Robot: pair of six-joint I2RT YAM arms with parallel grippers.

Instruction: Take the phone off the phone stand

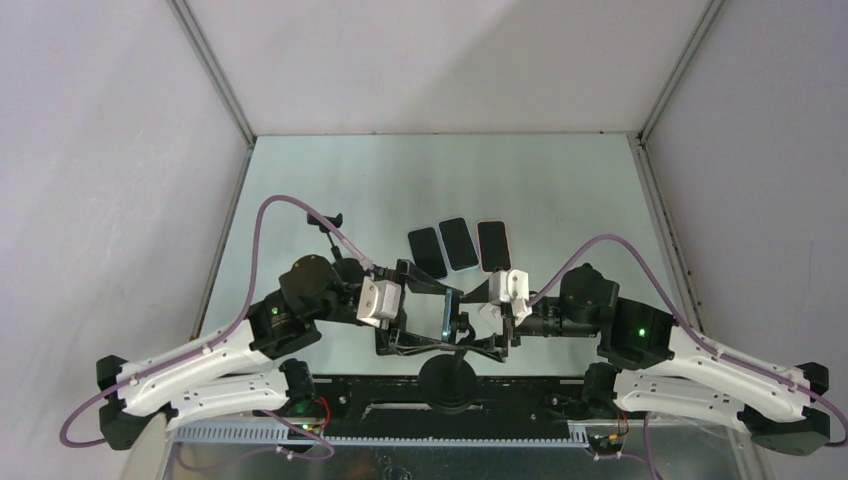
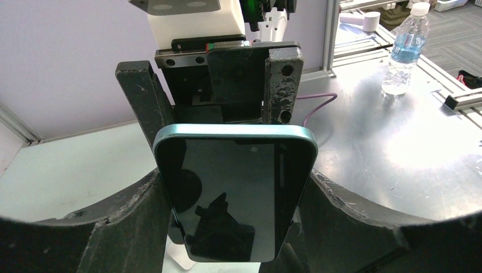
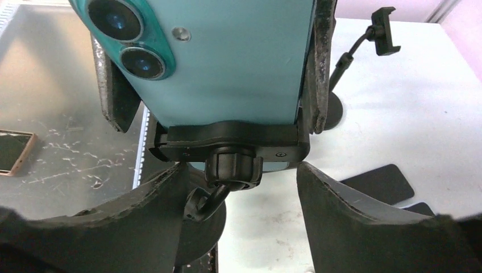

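Note:
A teal phone with twin camera lenses stands in the black clamp of a phone stand, whose round base is at the table's front edge. My left gripper surrounds the phone from the left; in the left wrist view the phone's dark screen fills the space between its fingers, though contact is unclear. My right gripper faces it from the right, with fingers apart on both sides of the stand's knob and neck, behind the clamp. How tightly the left gripper closes on it cannot be told.
Three loose phones lie behind on the white table. A second stand is at the back left. In the left wrist view, a water bottle stands on a metal surface beyond.

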